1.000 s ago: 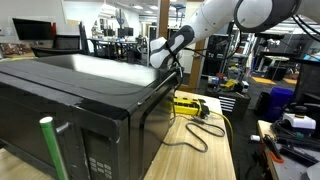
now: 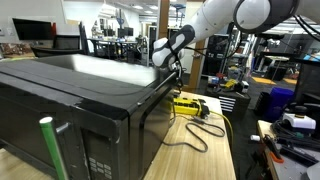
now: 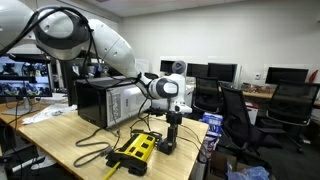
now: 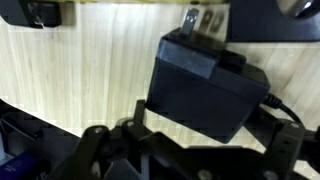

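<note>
In the wrist view my gripper has its dark fingers spread to the left and right at the bottom. A black boxy object [image 4: 205, 88] with a cable at its right side is held between them over the wooden table. From the second exterior view the gripper [image 3: 172, 132] points straight down, low with the black object [image 3: 165, 146] near the table's right side. The microwave hides most of that spot in the first exterior view.
A yellow power strip [image 3: 133, 156] with a dark cable lies beside the black object. The large black microwave [image 2: 90, 100] fills the left of the first exterior view. Office chairs [image 3: 240, 110] stand past the table's edge. Bare wood shows at the table's front [image 3: 75, 150].
</note>
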